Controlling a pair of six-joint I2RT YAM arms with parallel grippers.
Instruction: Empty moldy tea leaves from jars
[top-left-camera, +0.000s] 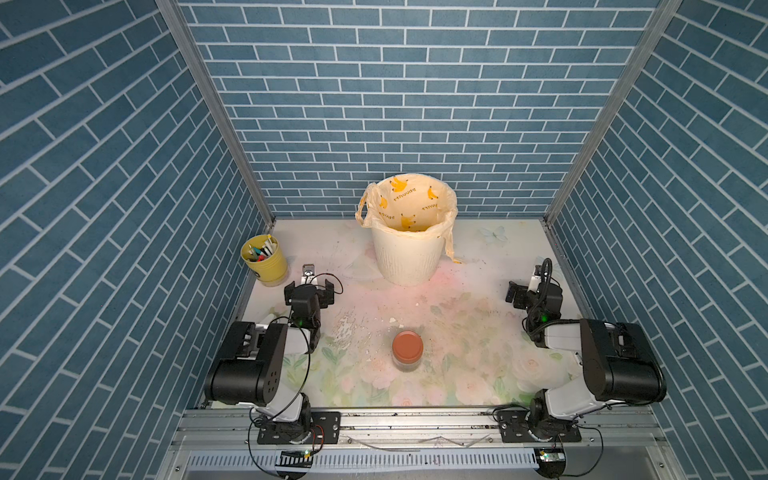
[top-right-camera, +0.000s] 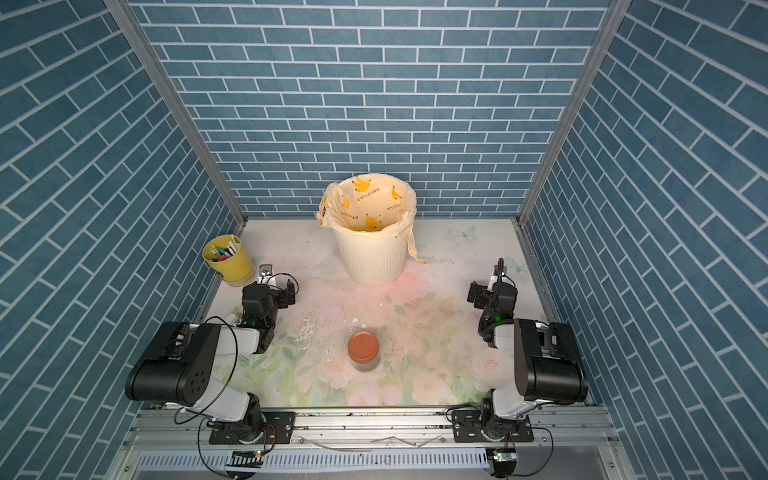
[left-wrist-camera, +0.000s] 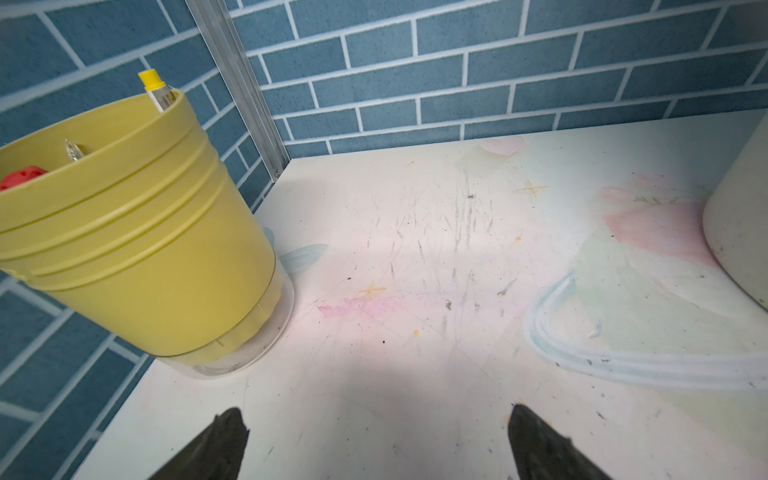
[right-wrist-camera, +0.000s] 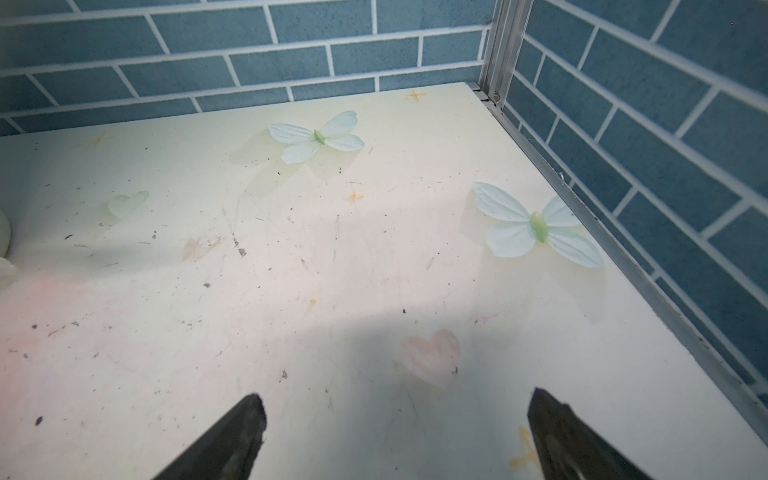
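Note:
A jar (top-left-camera: 407, 349) with a reddish-brown lid stands upright near the front middle of the table; its contents are hidden from above. Behind it, by the back wall, is a white bin (top-left-camera: 409, 254) lined with a cream bag printed with bananas. My left gripper is open over bare table at the left, its fingertips wide apart. At the right side, my right gripper is also open and empty. Neither gripper is near the jar.
At the left edge stands a yellow cup (left-wrist-camera: 152, 240) of pens, close to the left gripper. Pale worn patches in the tabletop are scattered left of the jar. Free table lies between jar and bin and on the right.

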